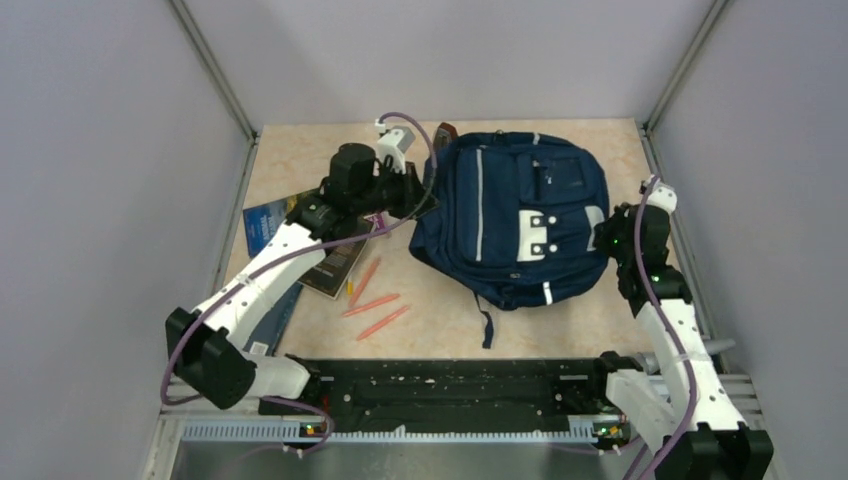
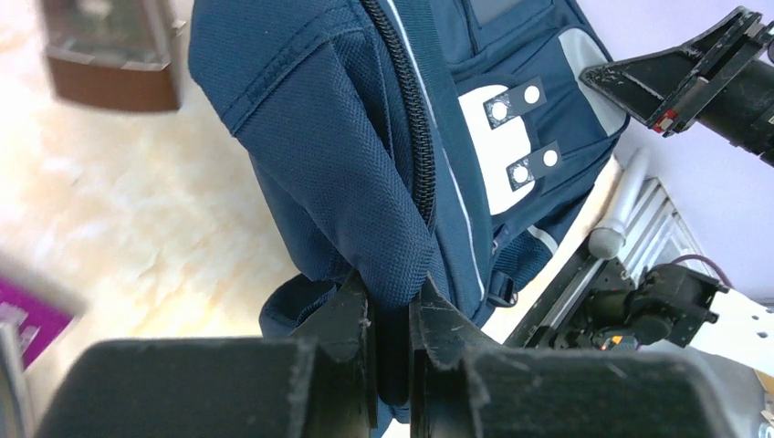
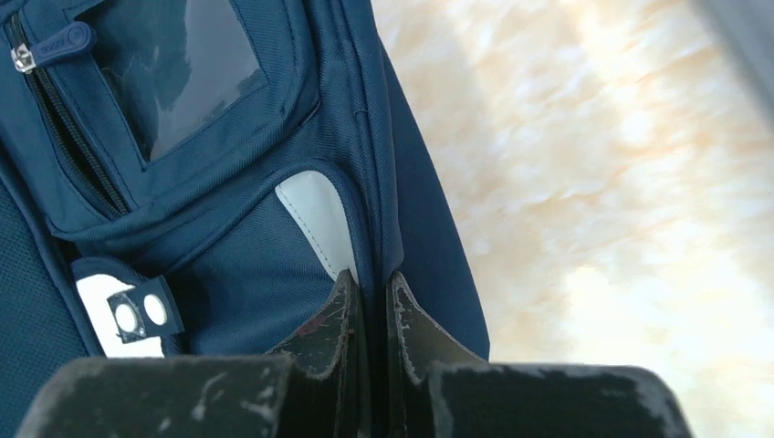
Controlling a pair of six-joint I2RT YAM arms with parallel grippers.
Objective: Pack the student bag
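Note:
A navy backpack (image 1: 500, 220) with white patches lies between my two arms, centre to right of the table. In the left wrist view my left gripper is shut on a fold of the backpack beside its zipper. On the opposite side, my right gripper pinches the backpack's edge seam near the grey strip (image 3: 319, 214). From above, the right gripper (image 1: 603, 235) touches that right edge. Several coral pens (image 1: 382, 322) rest on the table left of the bag. A dark book (image 1: 337, 265) and a blue book (image 1: 262, 225) lie partly under the left arm.
A brown case (image 1: 445, 134) pokes out behind the bag's upper left corner. Just a corner of a purple book (image 2: 32, 319) shows in the left wrist view. Bare table (image 1: 440, 315) lies in front of the bag.

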